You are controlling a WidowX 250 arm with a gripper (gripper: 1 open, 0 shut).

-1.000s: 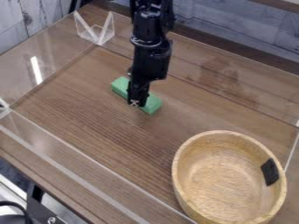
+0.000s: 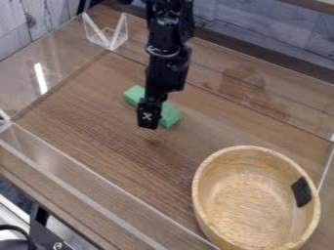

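A green rectangular block [image 2: 166, 114] lies on the wooden table, tilted diagonally, near the middle of the view. The black arm reaches down from the top, and its gripper [image 2: 150, 113] is over the block with its fingers low around it, partly covering it. The gripper is open; whether the fingers touch the block cannot be told.
A round wooden bowl [image 2: 255, 234] with a dark patch on its inner side stands at the lower right. The table [image 2: 104, 161] is clear to the left and below the block. A panelled wall runs along the back.
The gripper has moved slightly lower over the green block. The block and bowl look to be in the same places.
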